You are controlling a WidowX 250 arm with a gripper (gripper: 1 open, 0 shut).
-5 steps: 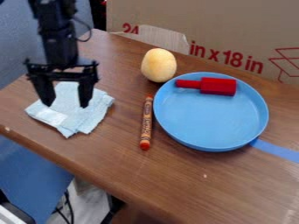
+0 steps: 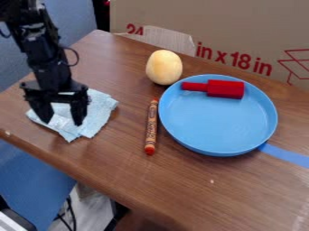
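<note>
My black gripper (image 2: 60, 113) is low over a folded pale blue cloth (image 2: 90, 122) at the left of the table, its two fingers spread apart and reaching down to the cloth. Whether any cloth is between them is unclear. To the right, a blue plate (image 2: 218, 126) holds a red object with a handle (image 2: 225, 88). An orange crayon-like stick (image 2: 151, 131) lies left of the plate, and a yellow, potato-like object (image 2: 164, 67) sits behind it.
A cardboard box (image 2: 218, 32) stands behind the wooden table (image 2: 182, 198). Blue tape (image 2: 287, 155) runs right of the plate. The front of the table is clear.
My gripper has moved left and down, from above the cloth's middle toward its left part. The other objects have not moved.
</note>
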